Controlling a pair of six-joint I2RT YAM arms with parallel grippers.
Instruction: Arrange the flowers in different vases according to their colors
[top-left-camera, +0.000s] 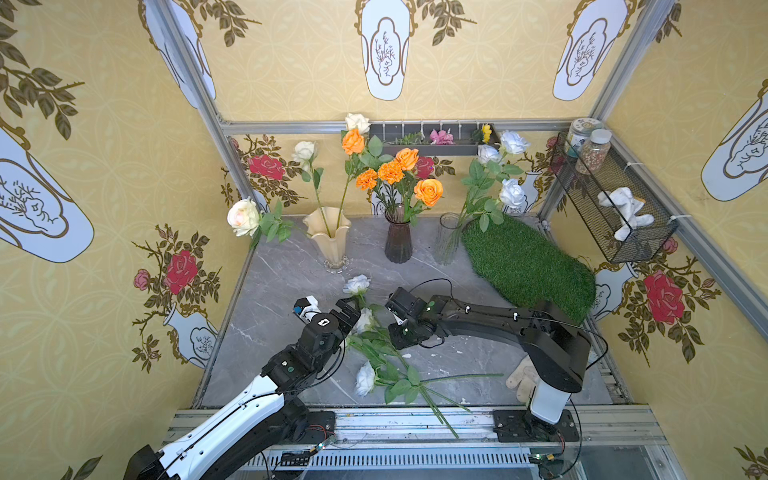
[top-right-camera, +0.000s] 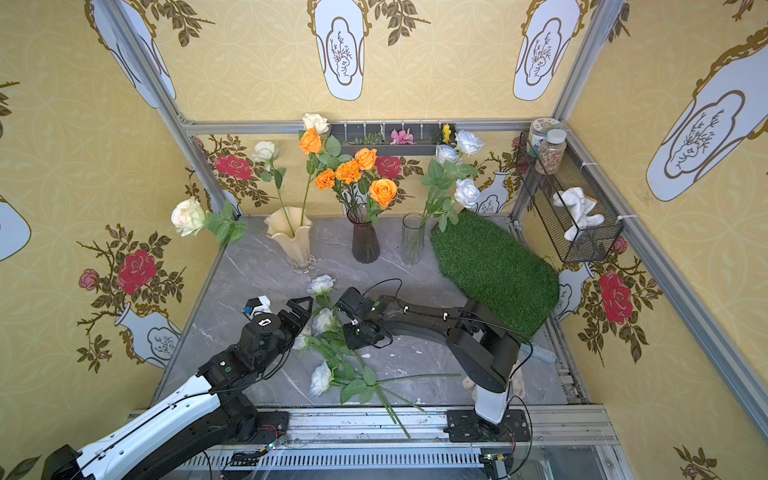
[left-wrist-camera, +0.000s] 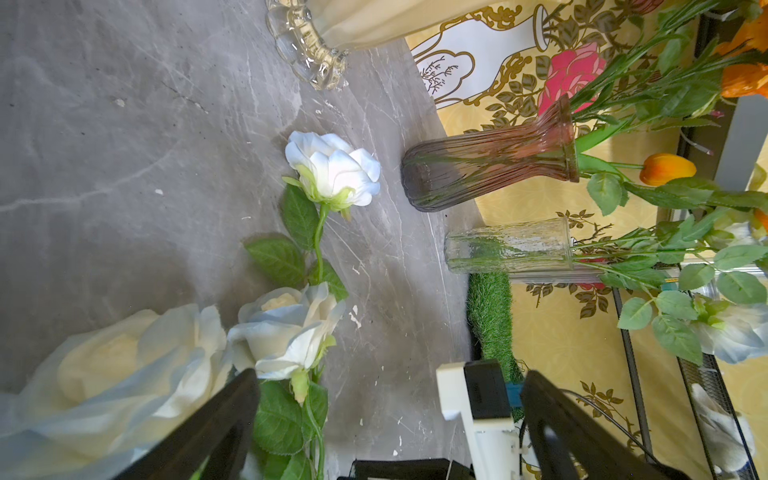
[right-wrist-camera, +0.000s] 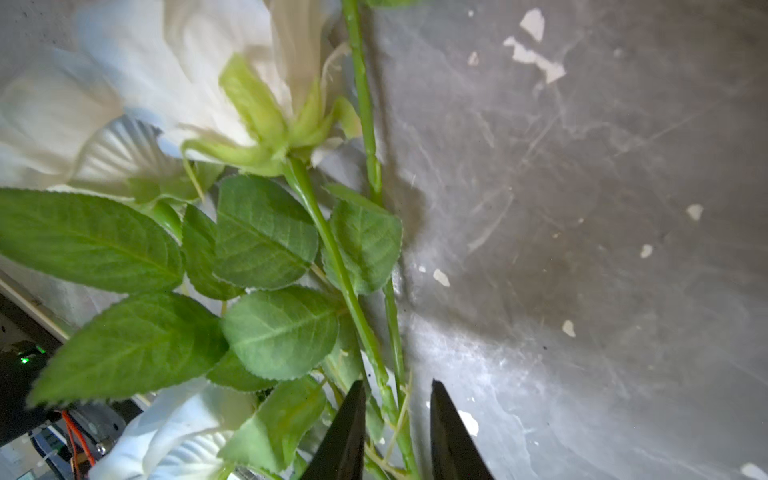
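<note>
White roses (top-left-camera: 356, 284) with green stems lie on the grey table (top-left-camera: 264, 344). My left gripper is open above them, left of my right gripper, whose open fingertips sit low over green stems in the right wrist view. Along the back stand a cream fluted vase (top-left-camera: 328, 236) holding white and cream roses plus an orange one seen near them, a dark ribbed vase (top-left-camera: 398, 240) with orange flowers (top-left-camera: 428, 192), and a clear glass vase (top-left-camera: 446, 244) with pale bluish-white roses (top-left-camera: 512, 192).
A green grass mat (top-left-camera: 520, 272) covers the right of the table. A wire basket (top-left-camera: 616, 240) with jars and a white cloth hangs on the right wall, and a narrow planter (top-right-camera: 360, 136) on the back wall. Beige gloves lie partly hidden beneath the right arm.
</note>
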